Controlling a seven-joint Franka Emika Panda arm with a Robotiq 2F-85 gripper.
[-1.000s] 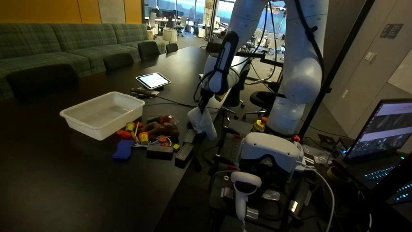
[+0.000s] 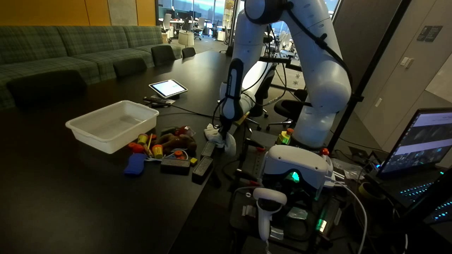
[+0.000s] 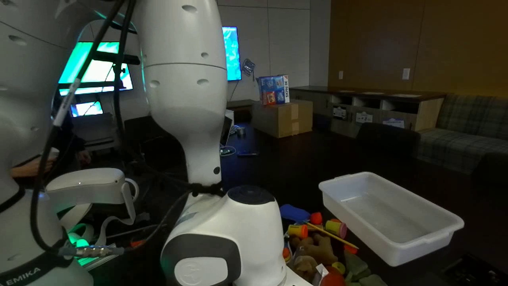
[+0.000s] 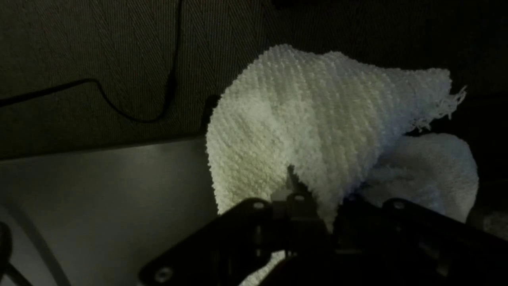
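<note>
A white textured cloth (image 4: 285,119) is pinched in my gripper, which is shut on it in the wrist view. Folds of the cloth spread beyond the fingers, and one frayed corner sticks out to the right. In exterior view 1 the gripper (image 2: 223,132) points down at the table's edge, with the cloth (image 2: 230,145) bunched around it and part hanging over the edge. The arm hides the gripper in exterior view 2.
An empty white bin (image 2: 112,125) stands on the table, left of a pile of toys with a brown plush (image 2: 178,143) and a blue item (image 2: 135,163). Dark blocks (image 2: 175,165) lie near the edge. A tablet (image 2: 168,88) stands farther back. The table's front left is clear.
My gripper has come down toward the table edge with the cloth. The cloth hung long beneath the fingers before; now it is bunched lower around them.
</note>
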